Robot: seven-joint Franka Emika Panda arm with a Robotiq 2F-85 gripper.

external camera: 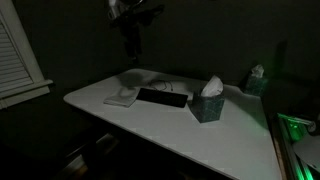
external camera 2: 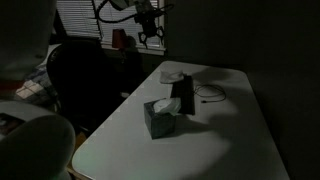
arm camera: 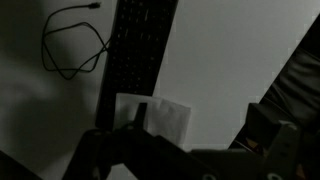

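Observation:
My gripper (external camera: 133, 50) hangs high above the far left part of the white table, open, with nothing between its fingers. In exterior view 2 the gripper (external camera 2: 151, 38) shows against the window, well clear of the tabletop. A folded white cloth (external camera: 122, 97) lies flat at the table's left side, beside a black keyboard (external camera: 162, 98). From the wrist, the cloth (arm camera: 168, 119) appears below the gap between the fingers, partly hidden by one finger. The keyboard (arm camera: 138, 45) runs up from it.
A tissue box (external camera: 207, 106) with a tissue sticking out stands right of the keyboard. Behind the keyboard lies a thin looped cable (arm camera: 68, 70). Another box with a tissue (external camera: 257, 79) is at the far right.

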